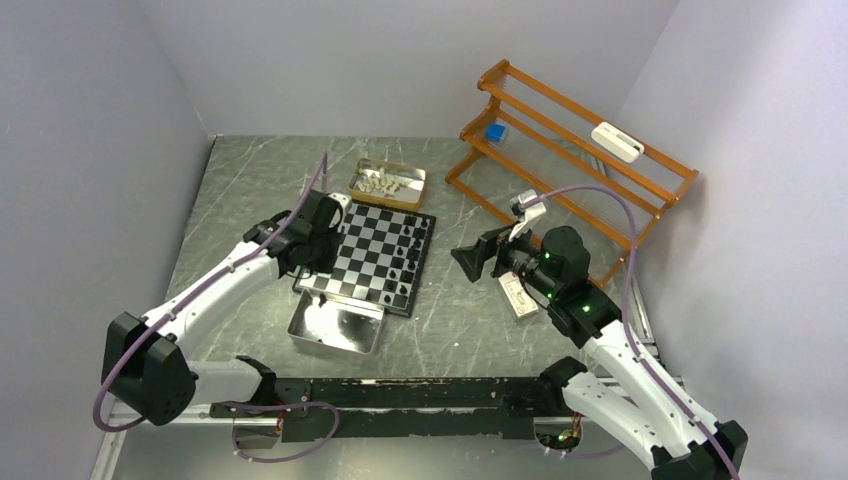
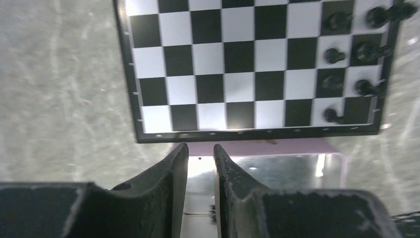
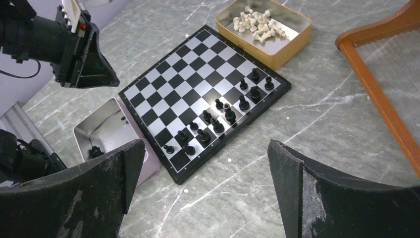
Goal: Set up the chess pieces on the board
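The chessboard (image 1: 365, 250) carries black pieces along its right side. My left gripper is over the board's near edge and the metal tray (image 1: 335, 338), its fingers close together; what is between them cannot be made out. A dark piece lies in that tray. A tan box (image 3: 288, 52) behind the board holds several white pieces (image 3: 257, 25). My right gripper stands open to the right of the board, with nothing between its fingers.
A wooden rack (image 1: 560, 150) stands at the back right, with a small light box (image 1: 518, 295) near my right arm. The marble table (image 1: 460, 350) is clear between the board and that arm, and left of the board.
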